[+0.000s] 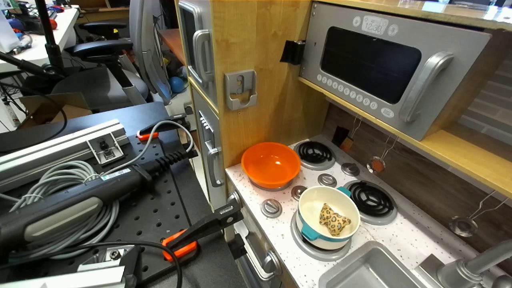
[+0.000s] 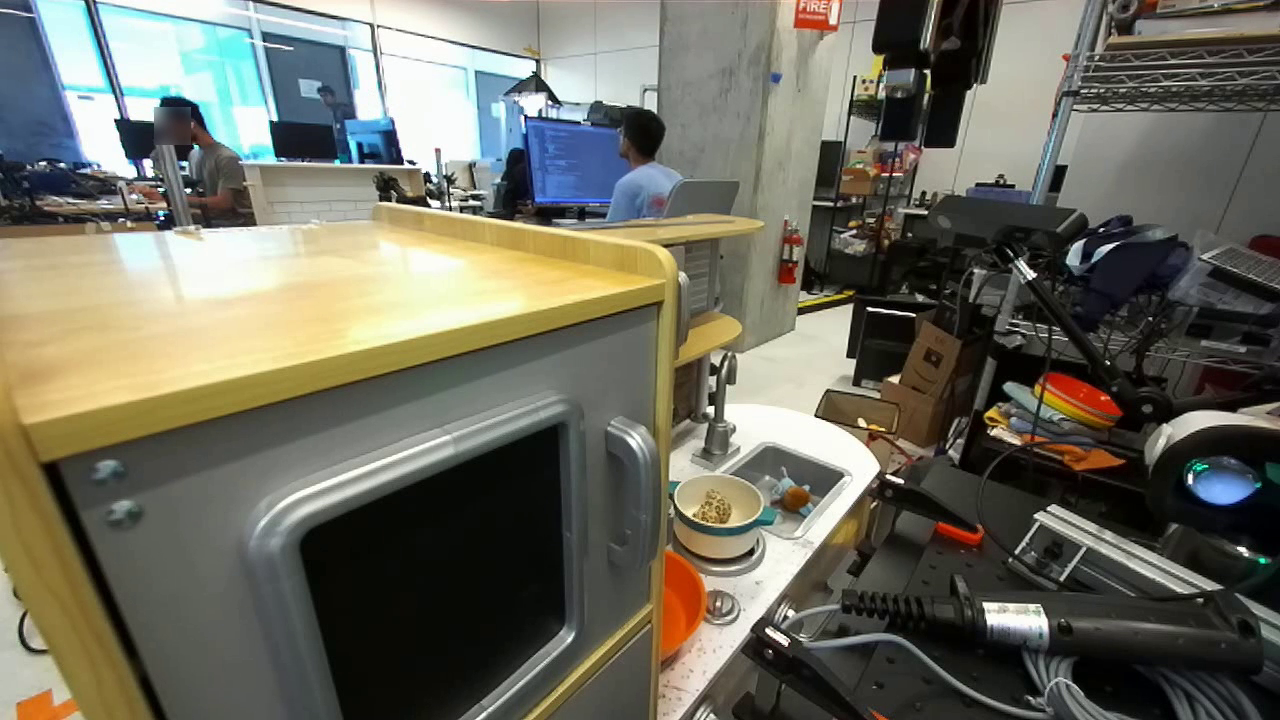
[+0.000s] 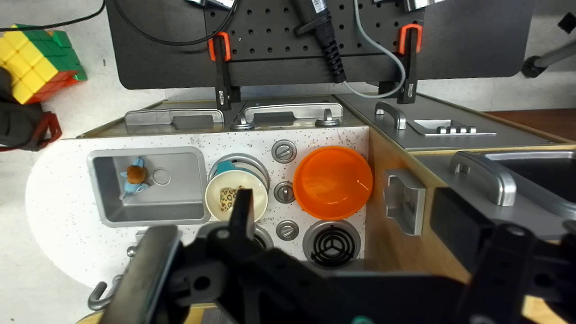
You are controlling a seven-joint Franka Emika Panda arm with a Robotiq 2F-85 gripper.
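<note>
In the wrist view my gripper stands open high above the toy kitchen counter, its dark fingers spread wide and nothing held between them. Of the exterior views, only exterior view 2 has the gripper in it. A cream pot with teal handles point(image 1: 307, 197) sits on the front burner, and a leopard-print cloth toy point(image 1: 333, 221) lies inside it. Beside the pot, an empty orange bowl point(image 1: 271, 165) rests over another burner. A blue and brown plush toy point(image 3: 136, 175) lies in the grey sink point(image 3: 178, 210). Part of the pot is hidden by my gripper in the wrist view.
A microwave point(image 1: 374, 62) on a wooden shelf overhangs the back of the counter. The tall wooden cabinet side point(image 1: 269, 96) rises next to the bowl. In front is a black table point(image 1: 158, 192) with cables and clamps. Both rear burners are bare.
</note>
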